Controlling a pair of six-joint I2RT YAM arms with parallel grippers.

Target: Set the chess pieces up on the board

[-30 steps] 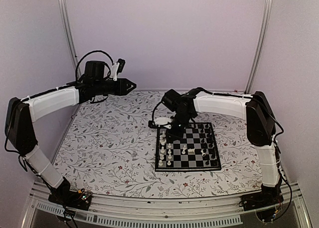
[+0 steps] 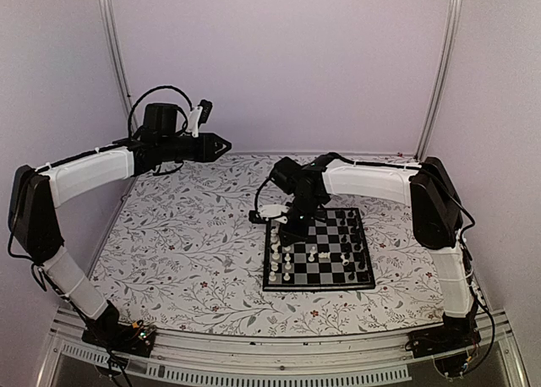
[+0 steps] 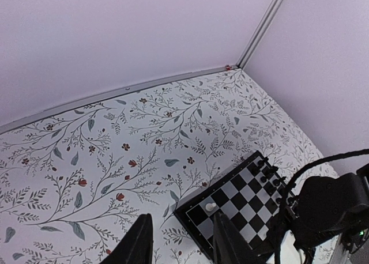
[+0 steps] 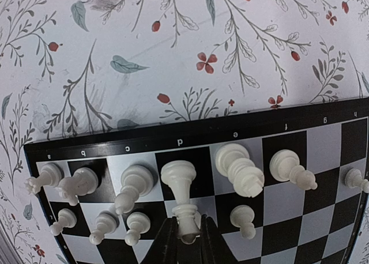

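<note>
The black-framed chessboard lies at the table's front right. In the right wrist view, my right gripper is shut on the top of a tall white piece, seemingly the queen. Its base is over the d square of the edge row; whether it touches the board I cannot tell. The king stands on e, a bishop-like piece on c, and several white pawns in front. A white bit behind the held piece is mostly hidden. My left gripper hangs far from the board, fingers apart, holding nothing.
In the top view, black pieces line the board's right side. A few white pieces are mid-board, one seemingly lying down. Neighbouring pieces stand close around my right fingers. The table's left half is clear.
Over the last second my right arm has shifted slightly left and down toward the board's left edge. The left arm has not visibly moved.
</note>
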